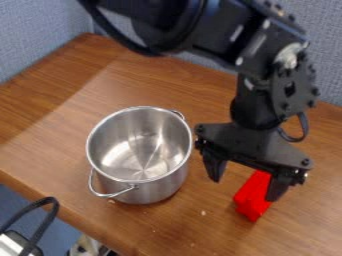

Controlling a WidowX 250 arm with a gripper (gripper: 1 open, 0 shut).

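Observation:
My black gripper [243,158] is open, its two fingers spread low over the table at the right of the camera view. A red object [254,200] lies on the wood just below and between the fingers, partly hidden behind them. It is unclear whether the fingers touch it. Left of the gripper stands a steel pot [138,150] with a wire handle, apparently empty.
The wooden table [67,110] is bare at the back left and along the front. A grey padded wall rises behind it. A dark cable or fitting sits at the bottom left corner.

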